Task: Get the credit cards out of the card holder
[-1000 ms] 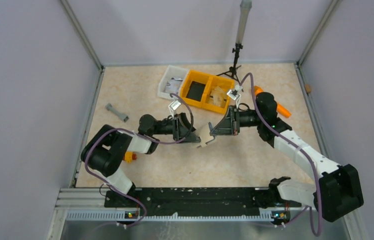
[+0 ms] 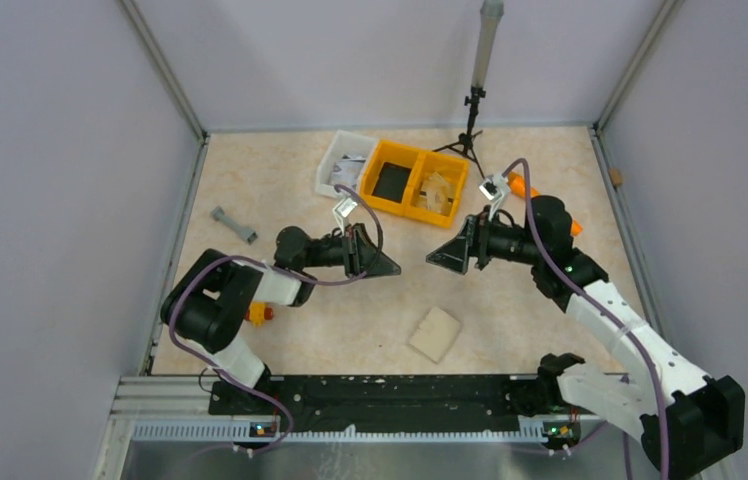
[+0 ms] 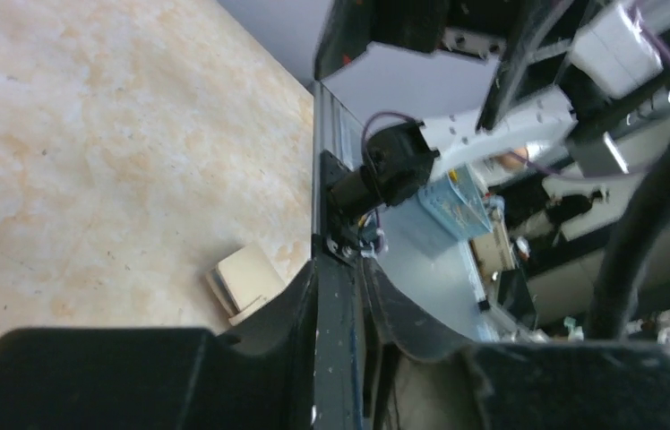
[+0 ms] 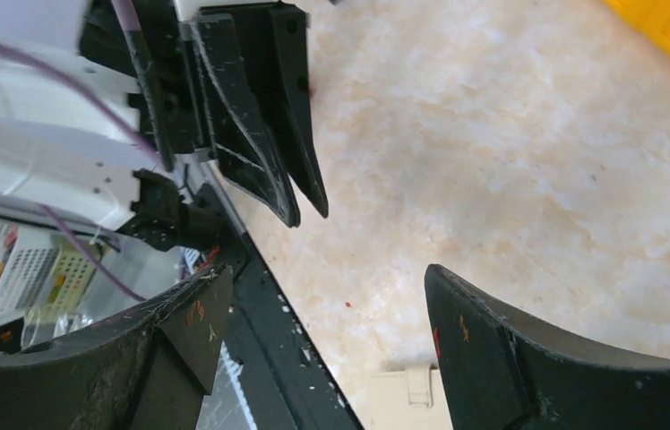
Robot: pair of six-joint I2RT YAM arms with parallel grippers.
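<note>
A beige card holder [image 2: 436, 334] lies flat on the table's front part, clear of both grippers. In the left wrist view the card holder [image 3: 246, 277] shows a layered edge, while its strap end [image 4: 418, 385] appears low in the right wrist view. Whether cards are inside cannot be told. Left gripper [image 2: 397, 268] hovers behind the holder, its fingertips slightly parted and empty. To its right, my right gripper [image 2: 447, 262] is open with a wide gap and nothing in it.
Behind the grippers stand a yellow two-part bin [image 2: 412, 208] and a white tray [image 2: 328, 160] with items inside. A grey tool [image 2: 234, 225] rests at the left, and an orange object [image 2: 520, 184] is partly behind the right arm. Bare table surrounds the holder.
Earlier the card holder was up between the two grippers; now it is down on the table, nearer the front. The right gripper has opened and shifted slightly right; the left arm has barely moved.
</note>
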